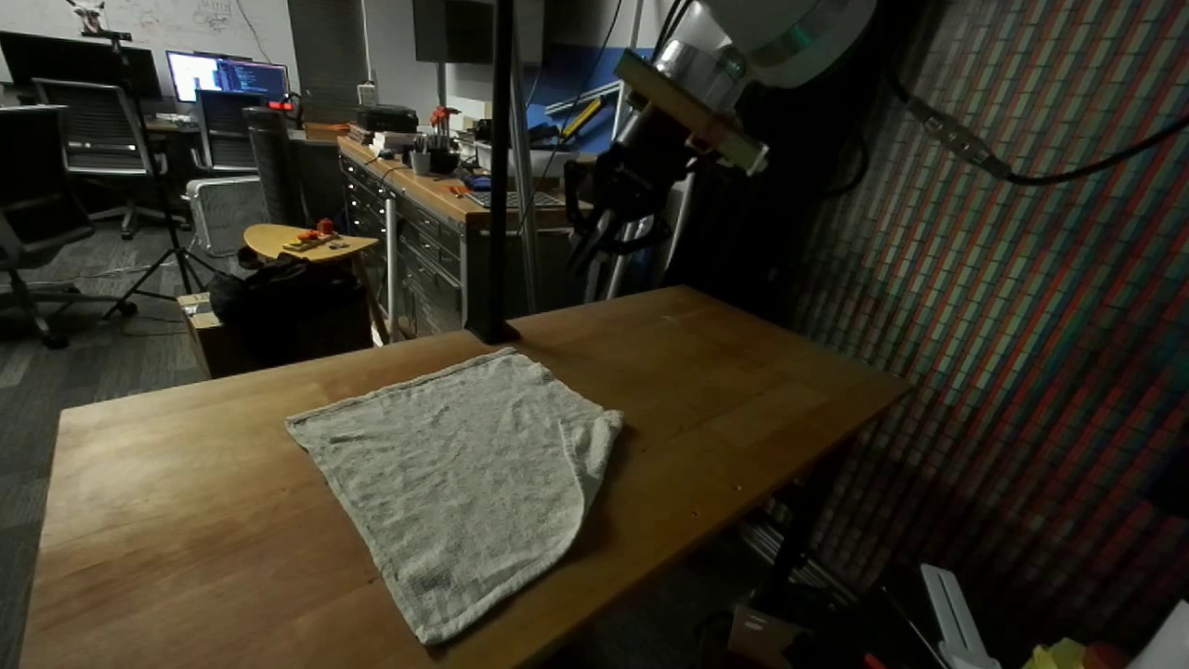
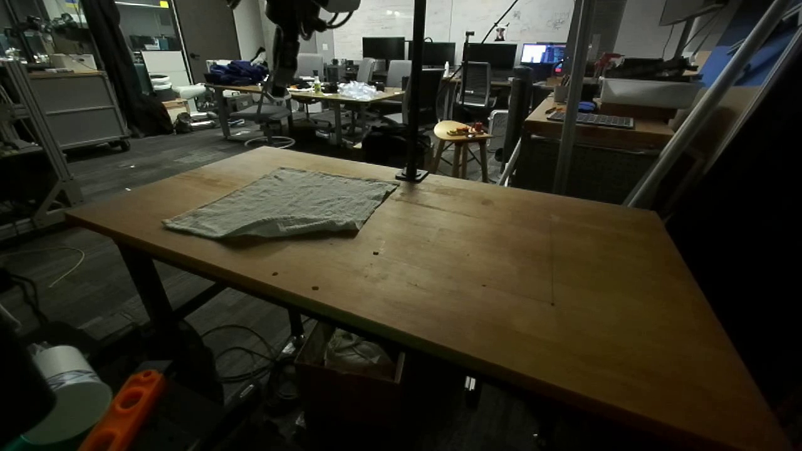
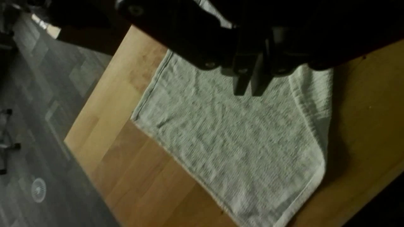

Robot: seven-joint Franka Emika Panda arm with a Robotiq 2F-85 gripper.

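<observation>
A pale grey towel (image 1: pixel 468 479) lies mostly flat on the wooden table (image 1: pixel 725 379). One of its edges is folded over on the side toward the robot. Well above the table and apart from the towel, my gripper (image 1: pixel 587 251) hangs over the far side in exterior view 1. In the wrist view its two fingers (image 3: pixel 241 85) stand close together with a slim gap, and towel shows behind them. I see nothing held between the tips. Exterior view 2 has the towel (image 2: pixel 293 203) at the table's far left, with the dark gripper high over it.
A black post (image 1: pixel 502 167) rises from the table's far edge, close to the towel's corner. The table right of the towel (image 2: pixel 526 263) is bare in exterior view 2. A brick-patterned wall (image 1: pixel 1025 279) borders the right in exterior view 1.
</observation>
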